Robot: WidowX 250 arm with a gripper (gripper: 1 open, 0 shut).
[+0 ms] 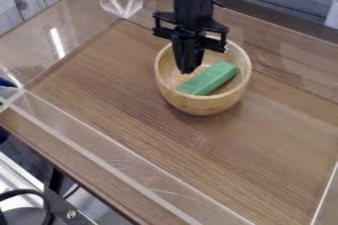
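Note:
A round wooden bowl (230, 101) sits on the wooden table, holding a green oblong block (208, 79) on its right side. My black gripper (187, 63) hangs over the back-left part of the bowl, left of the block. Its fingertips point down and appear shut, with nothing visible between them; whether they touch the bowl's floor is unclear.
The table (158, 160) is bare in front and to the left of the bowl. A clear plastic object (122, 0) stands at the back left. A wall edges the back right, and a black cable (24, 194) lies at the bottom-left corner.

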